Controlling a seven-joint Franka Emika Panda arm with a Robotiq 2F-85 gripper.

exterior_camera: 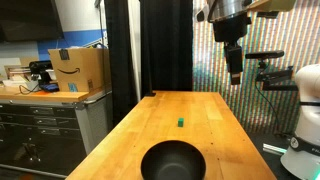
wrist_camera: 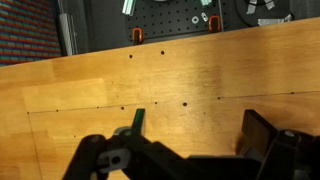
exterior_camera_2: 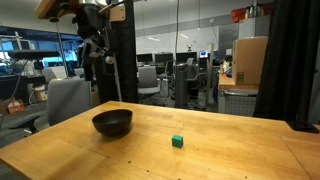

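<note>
A black round bowl [exterior_camera: 173,163] rests on the wooden table [exterior_camera: 130,140], at the near edge of exterior view 1. Farther along the wood in that view lies a small green block [exterior_camera: 181,122], apart from the bowl. Exterior view 2 shows the bowl [exterior_camera_2: 113,122] upright and the block [exterior_camera_2: 178,141] out on bare wood. High above the table hangs my gripper [exterior_camera: 235,66], touching neither object. Its two dark fingers stand wide apart in the wrist view, where the gripper is open over bare wood. No green block shows beneath it there.
A perforated metal plate [wrist_camera: 175,20] borders the table in the wrist view. Black curtains [exterior_camera: 165,45] hang behind the table. A cardboard box [exterior_camera: 80,68] sits on a side cabinet. Much of the tabletop is clear.
</note>
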